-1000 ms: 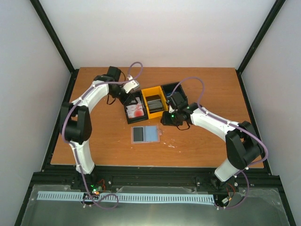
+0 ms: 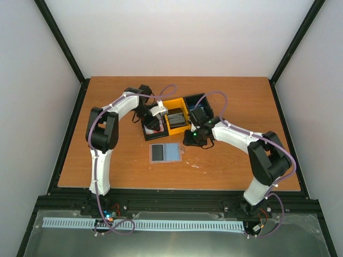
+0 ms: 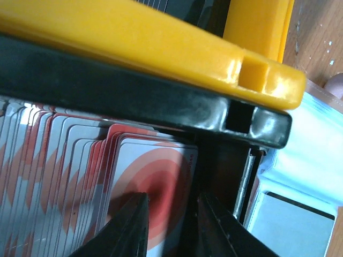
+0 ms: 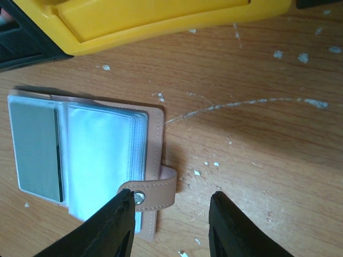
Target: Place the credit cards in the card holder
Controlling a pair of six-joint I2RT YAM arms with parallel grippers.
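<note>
Red-and-white cards stand in a packed row inside the black box at the left of the joined boxes. Over the front card of that row is my left gripper, its fingers apart; whether it touches the card I cannot tell. The light-blue card holder lies flat and unfolded on the table, a grey card in its left side and its tan strap raised on the right. My right gripper is open and empty above the table, just right of the strap.
The yellow box with dark cards stands in the middle, and another black box adjoins it on the right. Bare wooden table lies right of the holder.
My left gripper has moved right and toward the near side, over the cards in the left black box. The right arm has shifted slightly; the card holder stays in place.
</note>
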